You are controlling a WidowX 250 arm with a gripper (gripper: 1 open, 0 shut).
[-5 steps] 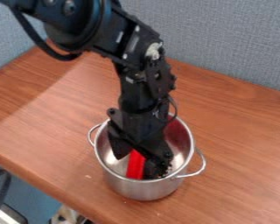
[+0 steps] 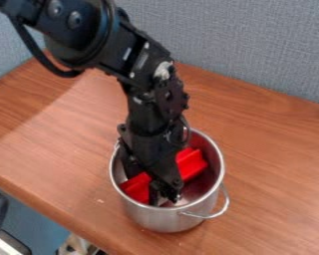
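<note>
A silver metal pot (image 2: 182,219) with wire handles stands on the wooden table. Red pieces (image 2: 190,163) lie inside it, partly hidden by my black arm. My gripper (image 2: 157,184) is down inside the pot among the red, its fingertips mostly hidden; the detail of what is between them cannot be made out clearly, though it appears closed around the red object.
Bare wooden table (image 2: 269,149) surrounds the pot on the right and back left. A grey textured wall (image 2: 242,40) rises behind. The table's front edge runs along the lower left, close to the pot.
The gripper has shifted toward the left within the pot, and more red now shows at the right behind it. The pot has shifted slightly.
</note>
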